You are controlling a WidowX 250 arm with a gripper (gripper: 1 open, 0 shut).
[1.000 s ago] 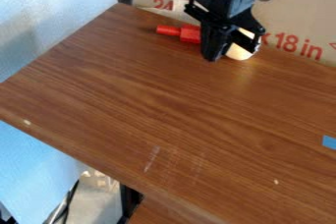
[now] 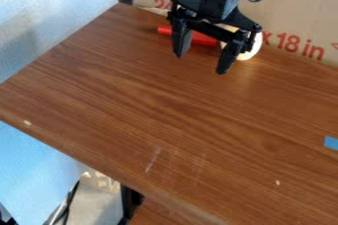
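My black gripper (image 2: pixel 204 47) is at the back of the wooden table, its two fingers spread apart with nothing seen held between them. Behind it lies a red object (image 2: pixel 203 38), partly hidden by the gripper, and a pale cream round object (image 2: pixel 251 50) shows at the right, also partly covered by the arm.
A cardboard sheet (image 2: pixel 297 7) with red print stands along the back. The wooden table (image 2: pixel 158 120) is clear in front, with a small blue patch (image 2: pixel 330 142) at the right edge. Its left edge drops off beside a pale blue surface (image 2: pixel 40 41).
The gripper's fingers have spread from close together to wide apart, and the left finger now sits farther left, in front of the red object.
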